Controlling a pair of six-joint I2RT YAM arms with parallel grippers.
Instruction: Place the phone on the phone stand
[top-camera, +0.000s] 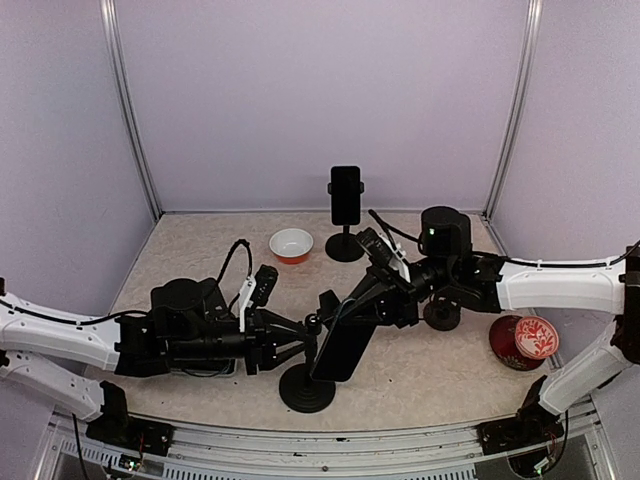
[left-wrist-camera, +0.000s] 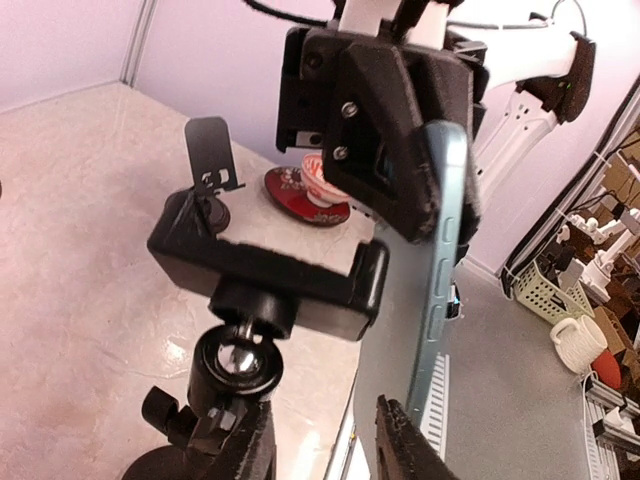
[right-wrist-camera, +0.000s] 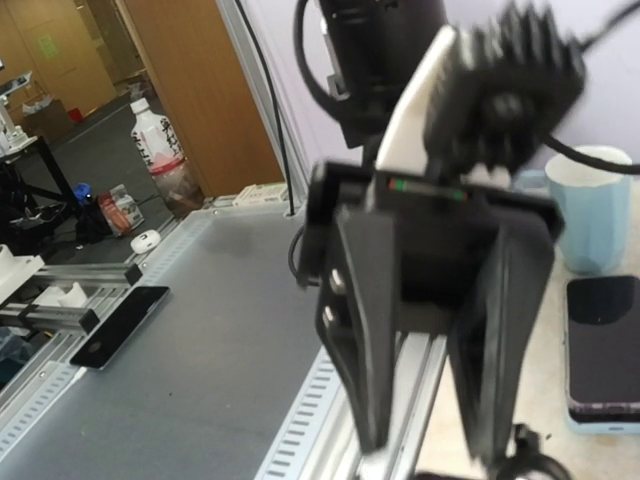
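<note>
The black phone stand (top-camera: 306, 390) stands at the front middle, its clamp head (left-wrist-camera: 260, 270) with a ball joint seen close in the left wrist view. My right gripper (top-camera: 355, 300) is shut on the phone (top-camera: 342, 352), which hangs tilted just right of the stand, its light-blue edge (left-wrist-camera: 440, 280) facing the left wrist camera. My left gripper (top-camera: 290, 340) is at the stand's left; its fingertips (left-wrist-camera: 390, 440) show low in the left wrist view. Whether anything is between them I cannot tell.
A second stand with a phone (top-camera: 346, 195) is at the back. A white-and-orange bowl (top-camera: 291, 243) sits left of it. Red dishes (top-camera: 536, 338) and another stand base (top-camera: 441, 318) are at the right.
</note>
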